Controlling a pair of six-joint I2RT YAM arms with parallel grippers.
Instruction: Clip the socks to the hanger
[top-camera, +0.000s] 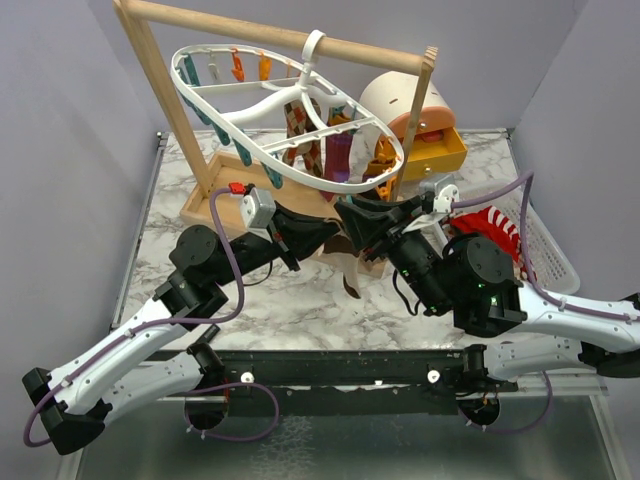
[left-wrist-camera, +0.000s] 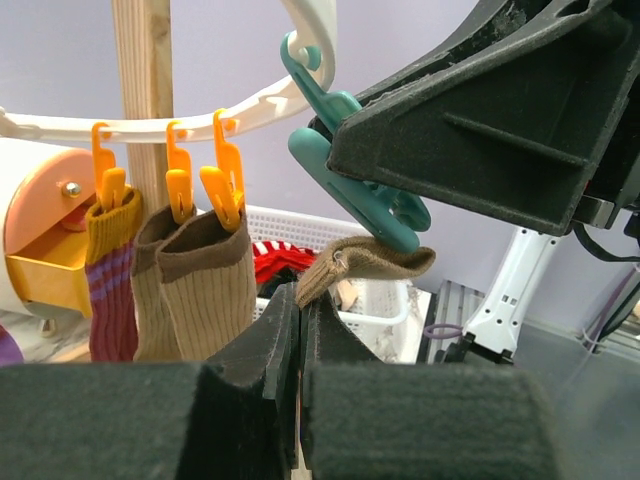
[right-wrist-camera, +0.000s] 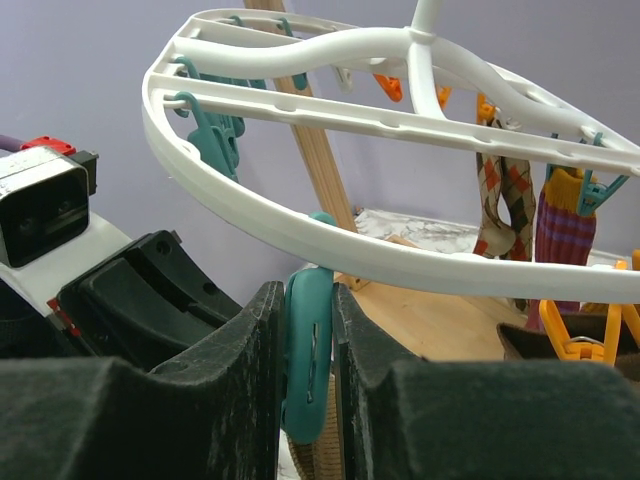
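A tan and brown sock (top-camera: 345, 268) hangs below my left gripper (top-camera: 330, 230), which is shut on its cuff. In the left wrist view the cuff (left-wrist-camera: 372, 260) sticks out past my fingertips and meets the lower end of a teal clip (left-wrist-camera: 360, 190). That clip hangs from the white hanger (left-wrist-camera: 262, 110). My right gripper is shut on the clip (right-wrist-camera: 308, 375), a finger on each side. Behind it, part of the sock (right-wrist-camera: 326, 440) shows low down. Whether the cuff sits between the clip's jaws, I cannot tell.
Other socks hang from orange clips (left-wrist-camera: 222, 180) close by, among them a purple one (top-camera: 338, 160). A white basket (top-camera: 555, 265) holding red cloth stands at the right. Wooden posts (top-camera: 165, 100) frame the hanger. Bare marble tabletop (top-camera: 270, 320) lies in front.
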